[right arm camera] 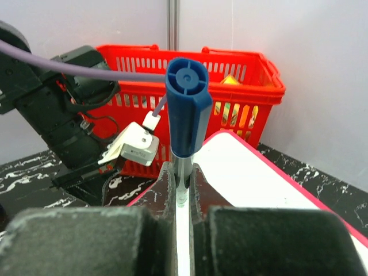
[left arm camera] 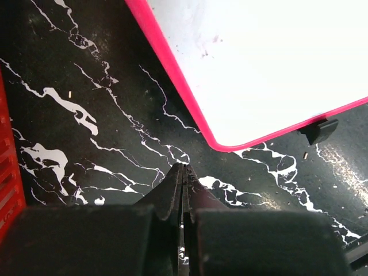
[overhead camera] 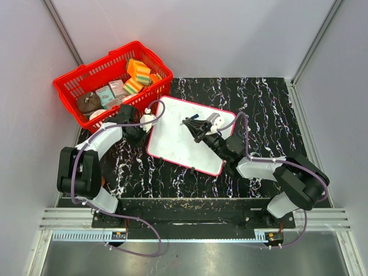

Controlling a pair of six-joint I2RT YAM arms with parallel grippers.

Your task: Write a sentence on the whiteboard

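Observation:
The whiteboard [overhead camera: 181, 138], white with a pink-red rim, lies turned at an angle on the dark marbled table; no written words show on it. My left gripper is shut with nothing between its fingers, over bare table just off the board's left corner. In the top view the left gripper [overhead camera: 144, 142] sits beside the board's left edge. My right gripper is shut on a marker [right arm camera: 188, 109] with a blue upper body and paler lower part, held upright over the board. The marker's tip is hidden by the fingers.
A red basket [overhead camera: 73, 86] holding sponges and boxes stands at the back left, close to the left arm and the board's upper left corner. Dark clips [left arm camera: 319, 131] sit along the board's lower edge. Free table lies to the right and in front.

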